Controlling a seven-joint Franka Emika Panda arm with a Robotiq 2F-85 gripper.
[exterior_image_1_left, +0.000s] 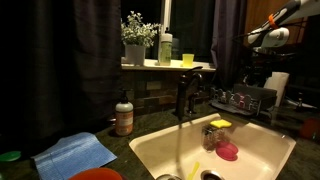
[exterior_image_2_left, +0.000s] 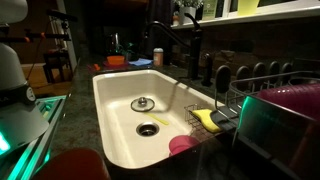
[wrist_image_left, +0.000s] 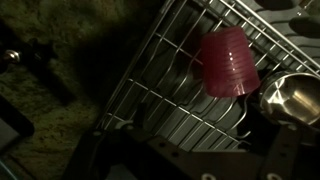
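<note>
Inside the wire dish rack (wrist_image_left: 150, 75), a translucent red cup (wrist_image_left: 228, 62) lies below the camera in the wrist view. A shiny metal bowl (wrist_image_left: 291, 98) sits right of it. My gripper shows as dark shapes along the bottom of that view. It is open, with the cup just beyond its fingers and nothing seen between them. In exterior view 1 the arm (exterior_image_1_left: 270, 38) reaches in from the upper right, over the rack (exterior_image_1_left: 245, 100). The fingers are lost in the dark there.
The white sink (exterior_image_2_left: 115, 105) holds a pot lid (exterior_image_2_left: 143, 103) and a pink cup (exterior_image_2_left: 182, 144). A yellow sponge (exterior_image_2_left: 207, 120) rests on its edge. The faucet (exterior_image_1_left: 185, 90) stands behind the sink. A soap bottle (exterior_image_1_left: 124, 117) and a blue cloth (exterior_image_1_left: 75, 157) are on the counter.
</note>
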